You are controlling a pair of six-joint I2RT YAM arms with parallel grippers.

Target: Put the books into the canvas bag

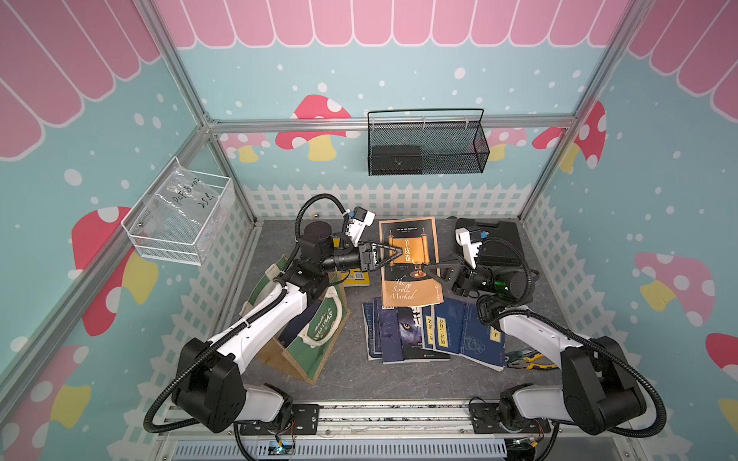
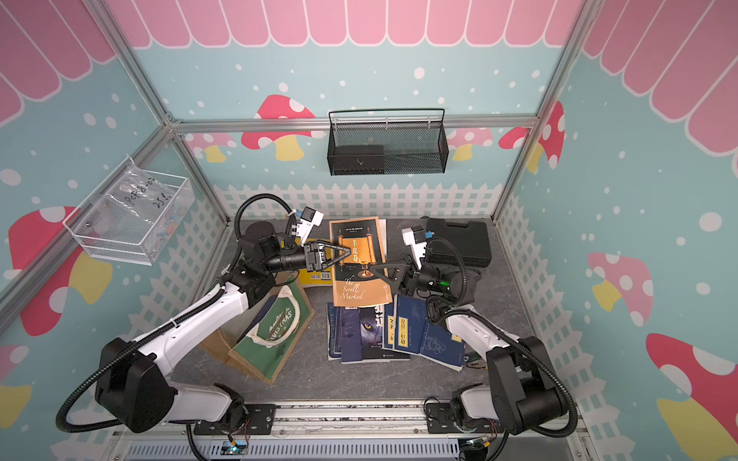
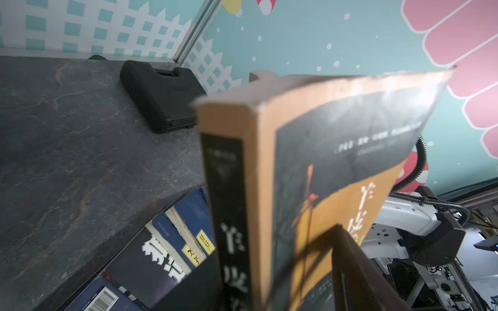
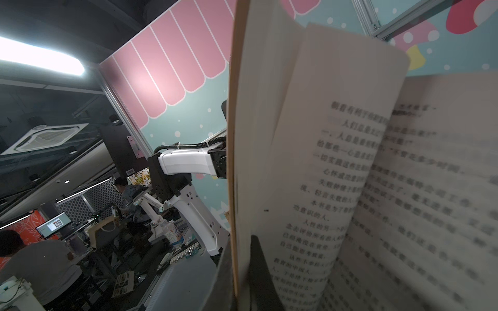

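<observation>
An orange-and-black book (image 1: 409, 280) stands upright in mid-air between the grippers, front cover facing the top cameras. My left gripper (image 1: 399, 252) is at the cover; in the left wrist view its fingers straddle the spine, how tightly cannot be seen. My right gripper (image 1: 419, 268) is shut on the book's edge, with loose pages fanned beside it in the right wrist view. Blue and purple books (image 1: 480, 338) lie overlapping at the front middle. The green canvas bag (image 1: 321, 345) stands at the left with a dark book inside, partly hidden by the left arm.
A black case (image 2: 453, 234) lies at the back right, a yellow item (image 1: 353, 278) behind the book pile. Pliers (image 1: 530, 359) lie at the front right. A white wire basket (image 1: 177, 223) and a black mesh basket (image 1: 426, 146) hang on the walls.
</observation>
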